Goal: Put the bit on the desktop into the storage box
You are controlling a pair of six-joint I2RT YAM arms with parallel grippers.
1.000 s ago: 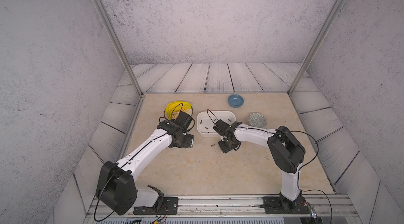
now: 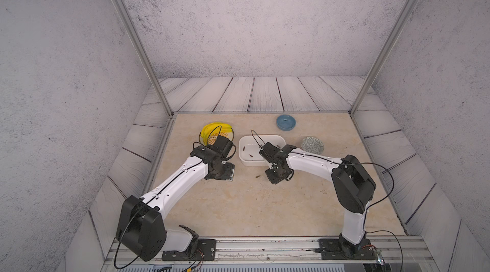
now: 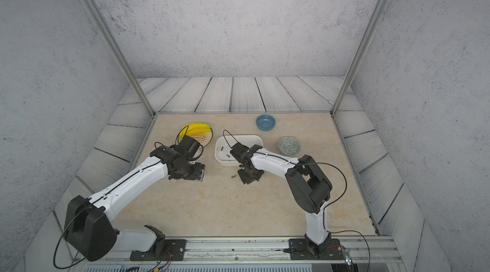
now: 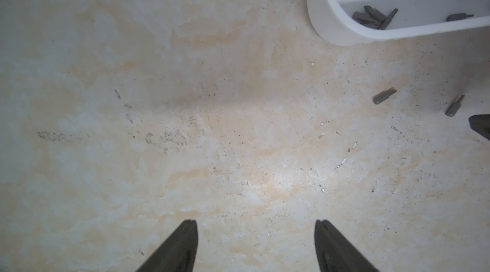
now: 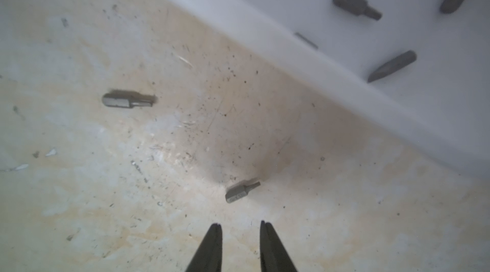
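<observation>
Two small grey bits lie on the tabletop in front of the white storage box [image 2: 245, 162]. In the right wrist view, the nearer bit [image 5: 242, 190] is just ahead of my right gripper, whose fingers stand part open with nothing between them. Further left there lies the other bit [image 5: 127, 100]. The left wrist view shows both, as a left bit [image 4: 384, 95] and a right bit [image 4: 454, 106], with a dark right fingertip [image 4: 479, 125] close by the latter. My left gripper is wide open over bare tabletop. Several bits rest inside the box.
A plate with bananas [image 2: 217, 133] stands behind the left arm. At the back are a blue bowl [image 2: 285, 122] and a patterned grey bowl [image 2: 312, 144]. The front of the tabletop [image 2: 255, 205] is clear.
The right arm has shifted slightly, its elbow moving to the right and its gripper a little to the right and back. The left arm and the box have not moved.
</observation>
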